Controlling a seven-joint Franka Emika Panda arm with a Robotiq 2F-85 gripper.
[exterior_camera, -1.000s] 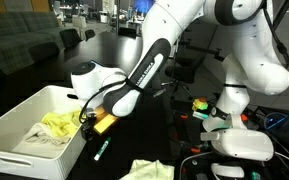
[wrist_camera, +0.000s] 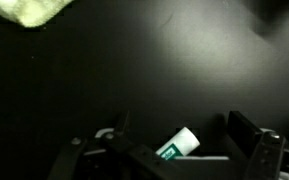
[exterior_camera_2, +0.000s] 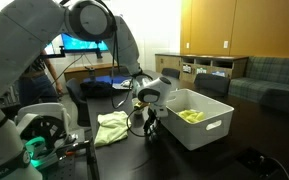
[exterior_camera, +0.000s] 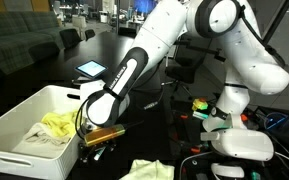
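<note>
A white marker with a green label (wrist_camera: 179,145) lies on the dark table, between the parted fingers of my gripper in the wrist view. Its near end is hidden by the gripper body. In exterior view 1, the gripper (exterior_camera: 98,147) is low over the table beside the box and covers much of the marker. Exterior view 2 shows the gripper (exterior_camera_2: 152,129) close to the tabletop, with the marker hard to make out there. The fingers are open and nothing is gripped.
A white box (exterior_camera: 22,158) holding a yellow cloth (exterior_camera: 60,123) stands right beside the gripper. A pale cloth (exterior_camera: 152,170) lies flat towards the front, also visible in exterior view 2 (exterior_camera_2: 112,128). Dark table surface between them is bare except for the marker.
The arm has come down towards the table, bringing the gripper over the marker, which showed clear below it before. The box and cloths stay put.
</note>
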